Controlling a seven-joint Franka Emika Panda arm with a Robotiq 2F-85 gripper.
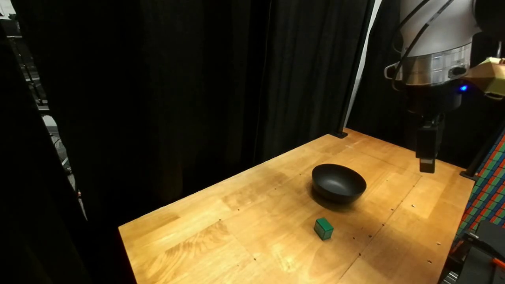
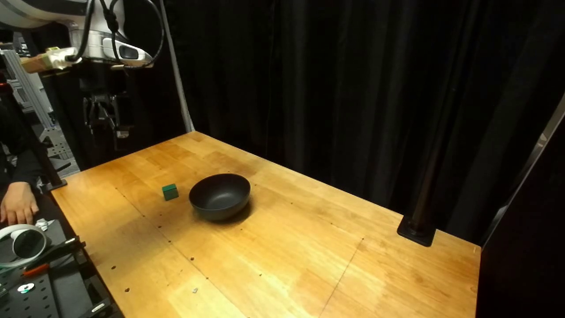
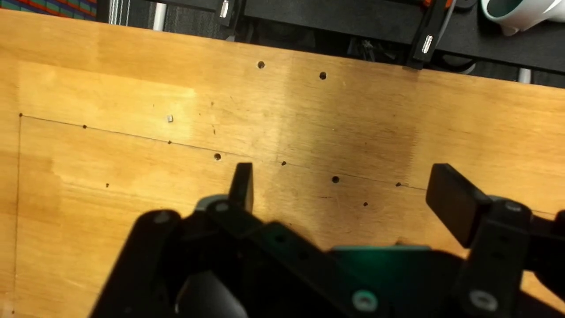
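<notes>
A small green block lies alone on the wooden table, a short distance from a black bowl. The second exterior view shows the block just left of the bowl, apart from it, and the bowl's inside looks empty. High above the tabletop hangs my gripper, away from both. In the wrist view the gripper is open, its finger pads wide apart with bare table visible between them. A greenish patch low in that view is blurred; I cannot tell what it is.
The wooden table is largely clear. Black clamp bases stand on its edges. Beside the table are a dark side bench with a white mug-like object and a person's hand. Black curtains hang behind.
</notes>
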